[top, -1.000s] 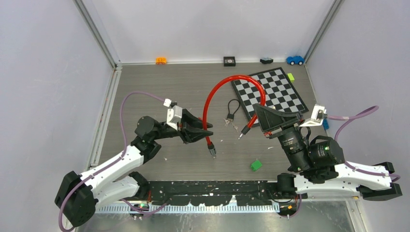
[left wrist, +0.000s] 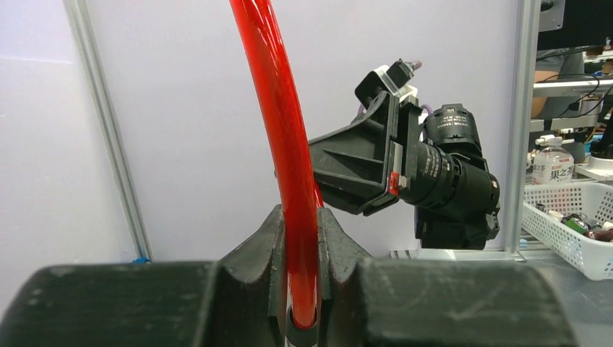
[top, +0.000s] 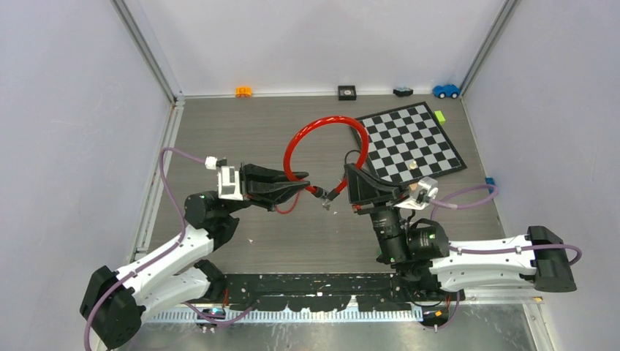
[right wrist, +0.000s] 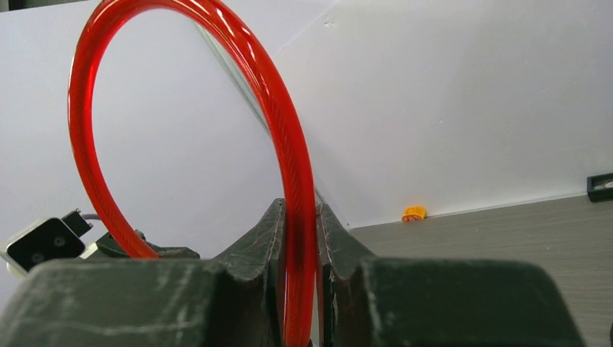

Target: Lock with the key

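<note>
A red cable lock [top: 327,120] is held up in a loop between my grippers, its two metal-tipped ends close together at the bottom in the top view. My left gripper has its fingers round one side of the tube near one end's black fitting. My right gripper is shut on the other side. In the top view, part of a thin black loop [top: 352,153] shows behind the lock; the keys seen there earlier are hidden.
A checkered board [top: 409,139] lies at back right. An orange toy [top: 243,92], a black box [top: 346,92] and a blue car [top: 446,91] stand along the back wall. The middle-left floor is fairly clear.
My right gripper has moved left with its end of the lock, bringing the two ends together and narrowing the loop. My left gripper has shifted slightly left.
</note>
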